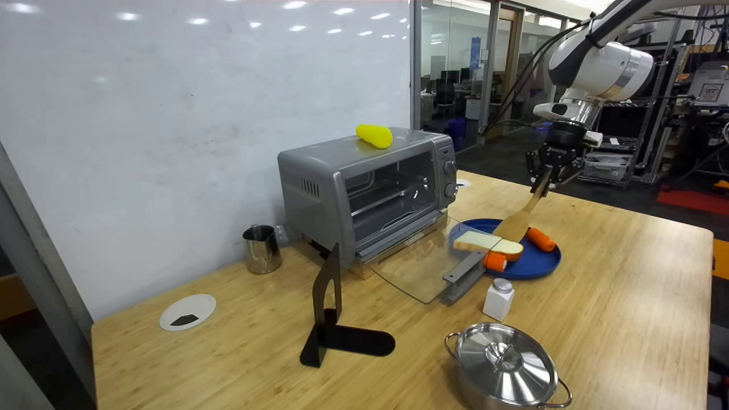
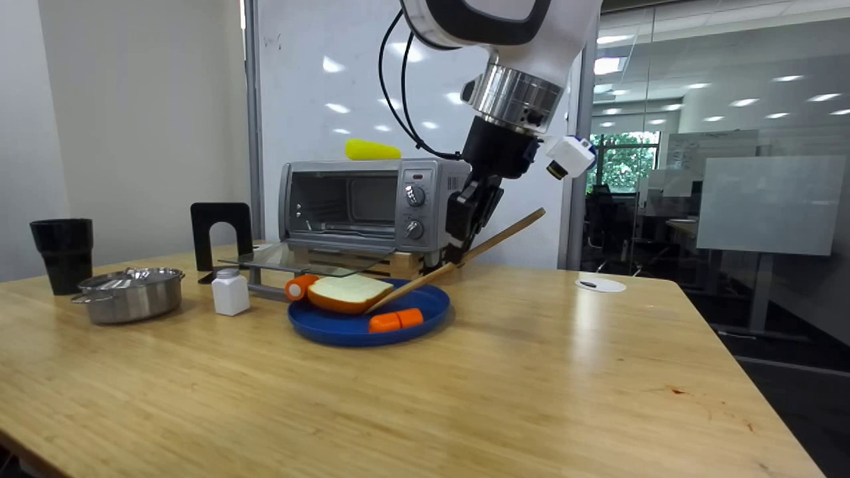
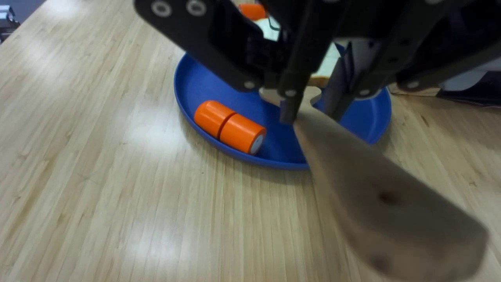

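Observation:
A wooden spatula (image 2: 478, 248) slants down from my gripper, whose fingers are shut on its handle. The handle's broad end points toward the camera in the wrist view. Its flat blade (image 1: 514, 226) reaches the blue plate (image 2: 350, 338) against the slice of bread (image 2: 348, 291); how far it goes under the bread is hidden. The bread is tilted, one side on an orange carrot piece (image 1: 495, 261) at the plate's oven side. Two more orange pieces (image 3: 229, 126) lie end to end near the plate's opposite rim.
A grey toaster oven (image 1: 369, 191) stands behind with its glass door (image 1: 427, 263) lowered close beside the plate; a yellow object (image 1: 374, 135) lies on top. A white shaker (image 1: 499, 299) and lidded pot (image 1: 507, 362) are nearby. The table's right side is clear.

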